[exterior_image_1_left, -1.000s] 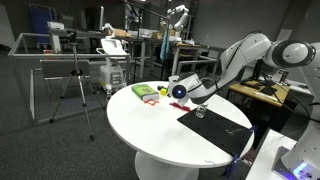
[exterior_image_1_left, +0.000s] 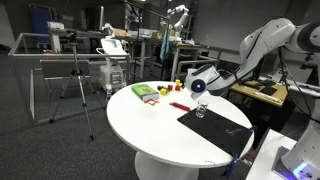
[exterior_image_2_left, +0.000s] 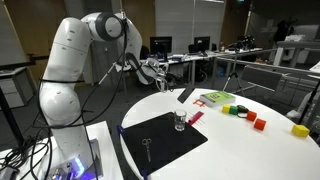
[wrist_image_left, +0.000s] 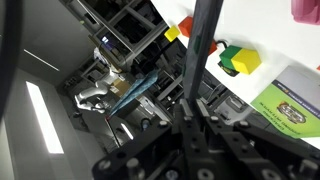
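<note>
In the wrist view my gripper is shut on a dark, long, flat object (wrist_image_left: 203, 45), seen nearly edge-on and reaching away from the fingers. Exterior view 2 shows this dark slab above the table's far part; what it is, I cannot tell. A shiny cup (exterior_image_2_left: 180, 120) stands upright on the black mat (exterior_image_2_left: 160, 143), apart from the gripper. Beside the mat lies a red elongated object (exterior_image_2_left: 196, 118).
Towards the table's far side are a green box (exterior_image_1_left: 145, 91) and several coloured blocks (exterior_image_1_left: 173, 87). Scissors (exterior_image_2_left: 148, 149) lie on the mat. The white table (exterior_image_1_left: 140, 125) is bare at its near left. A tripod (exterior_image_1_left: 80, 85) stands off the table.
In exterior view 1 the arm's end has moved to the right, towards the cup's side, and slightly upward. The cup, mat, box and red object have stayed put.
</note>
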